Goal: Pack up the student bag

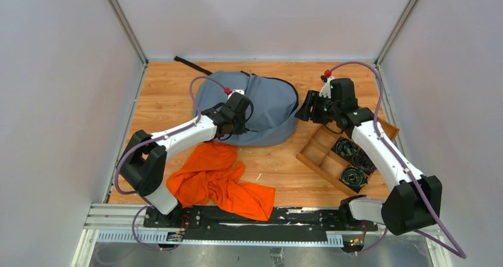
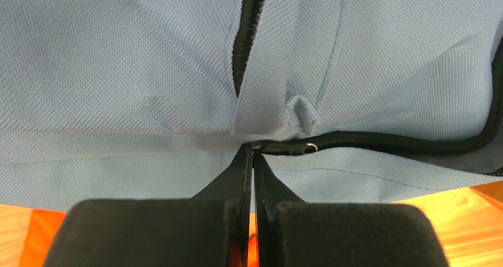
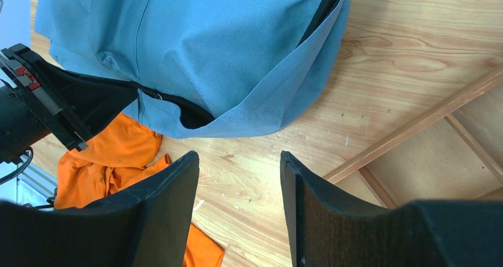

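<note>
The grey-blue bag (image 1: 270, 107) lies on the table's back half. My left gripper is shut at the bag's black zipper edge (image 2: 379, 139), its tips touching beside the zipper pull (image 2: 299, 148); whether anything is pinched between them cannot be made out. My right gripper is open and empty, right of the bag in the top view. An orange garment (image 1: 231, 190) lies crumpled at the front left, below the bag.
A wooden divided box (image 1: 314, 159) stands at the right, holding several dark coiled cords (image 1: 353, 178) under the right arm. Bare table (image 3: 415, 53) shows between bag and box.
</note>
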